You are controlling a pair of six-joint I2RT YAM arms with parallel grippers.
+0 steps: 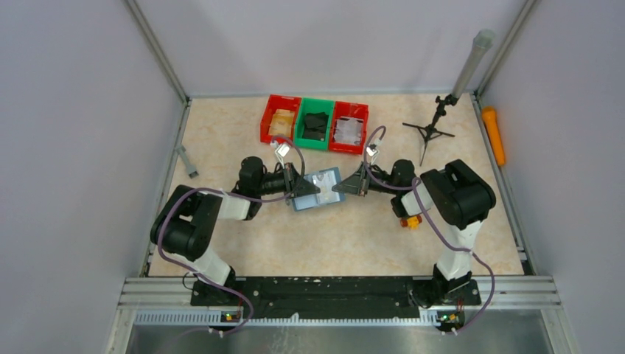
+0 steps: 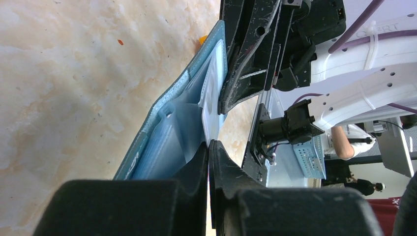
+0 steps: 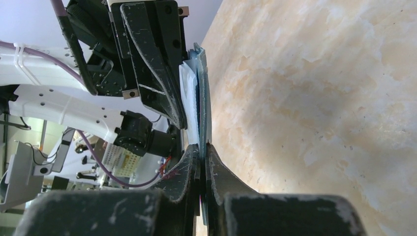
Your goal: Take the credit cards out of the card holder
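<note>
The blue card holder (image 1: 321, 189) is held up above the middle of the table between both grippers. In the left wrist view its pocket (image 2: 182, 123) gapes, with a thin whitish layer (image 2: 212, 93) along one side. My left gripper is shut on that side of the holder. My right gripper is shut on the holder's thin edge (image 3: 203, 98), seen end-on in the right wrist view. I cannot tell whether the whitish layer is a card or a sleeve.
Red (image 1: 264, 129), green (image 1: 313, 146) and red bins stand at the back. A black tripod (image 1: 431, 133) stands back right, an orange tube (image 1: 494, 136) lies at the right edge, and a small orange-red toy (image 1: 413, 223) sits under the right arm. The front middle is clear.
</note>
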